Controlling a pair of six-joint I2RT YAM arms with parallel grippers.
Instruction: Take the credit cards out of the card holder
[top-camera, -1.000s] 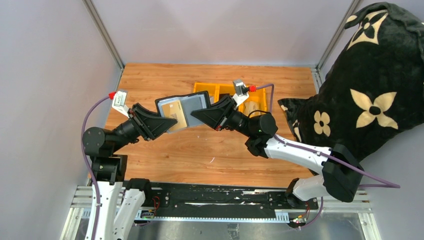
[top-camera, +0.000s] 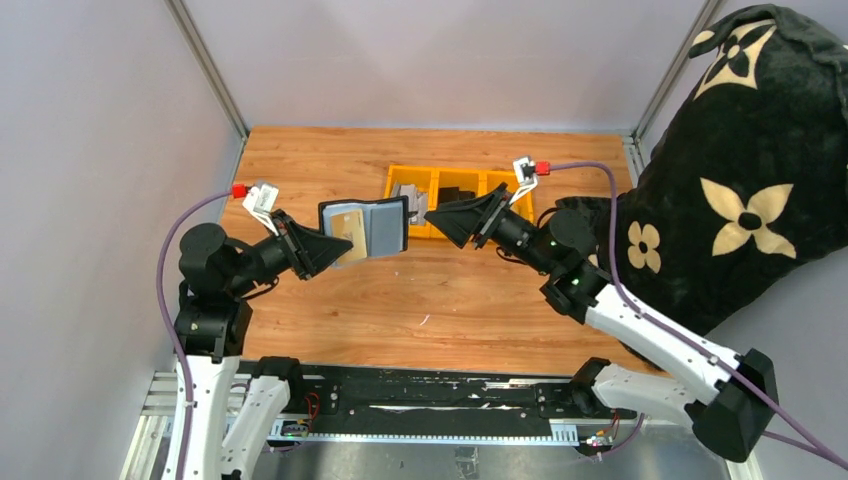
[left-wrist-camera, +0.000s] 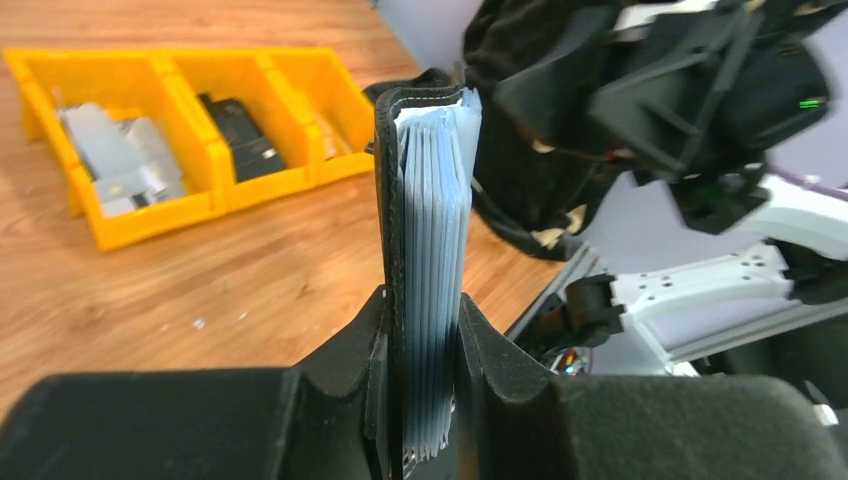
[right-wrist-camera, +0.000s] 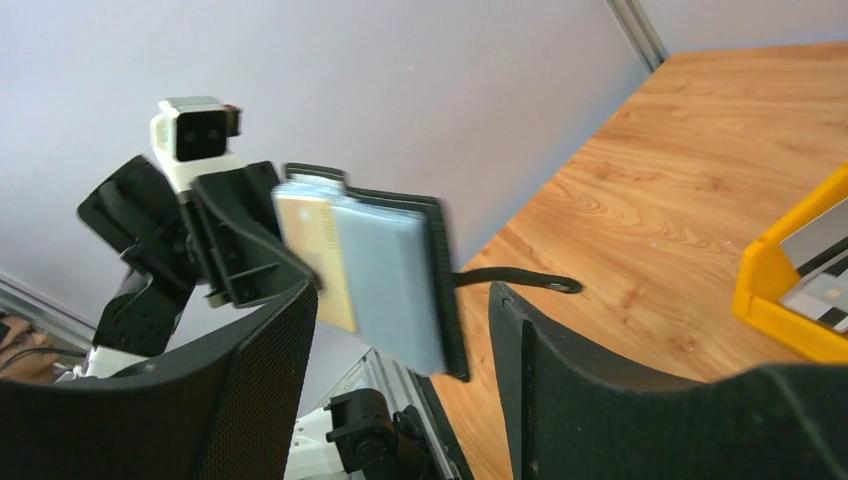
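Note:
A black card holder with clear sleeves (top-camera: 385, 228) hangs above the table, its left side gripped by my left gripper (top-camera: 322, 252), which is shut on it. One gold card (top-camera: 349, 232) shows in a sleeve beside that gripper. Edge-on in the left wrist view, the holder (left-wrist-camera: 432, 250) stands upright between the fingers, its sleeves packed together. My right gripper (top-camera: 458, 226) is open and empty, to the right of the holder and apart from it. In the right wrist view the holder (right-wrist-camera: 390, 275) is blurred, with its black strap (right-wrist-camera: 520, 278) sticking out to the right.
Behind the holder, a yellow divided tray (top-camera: 455, 172) stands on the table with grey and black items in it. A large dark cushion (top-camera: 740, 190) leans at the right. The front of the wooden table (top-camera: 430, 320) is clear.
My right gripper was at the holder's right edge. It has let go and moved away to the right. The left gripper keeps its hold, and the holder has swung slightly.

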